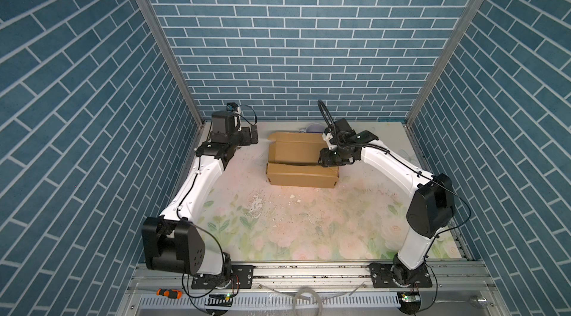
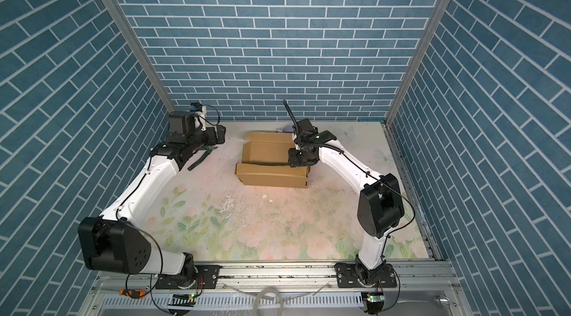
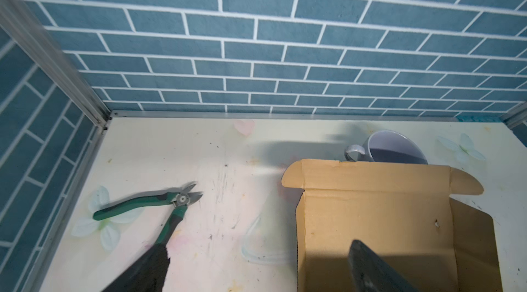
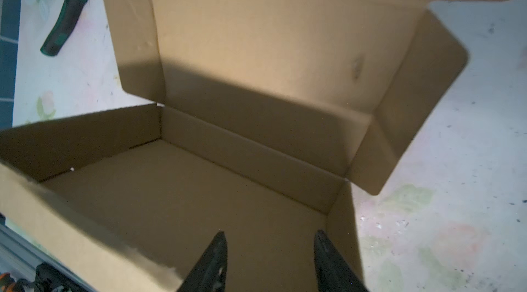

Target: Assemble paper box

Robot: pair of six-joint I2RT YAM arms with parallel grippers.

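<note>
A cardboard box (image 1: 302, 178) stands mid-table with its lid flap (image 3: 373, 215) raised at the back and side tabs unfolded. My left gripper hangs left of the box, raised, with its fingers apart and nothing between them. My right gripper is over the box's right part near the front wall, its fingers apart, the box interior visible between them.
Green-handled pliers (image 3: 181, 199) lie left of the box. A white mug (image 3: 392, 143) stands behind the lid. The front of the table is clear apart from small pale scraps or marks.
</note>
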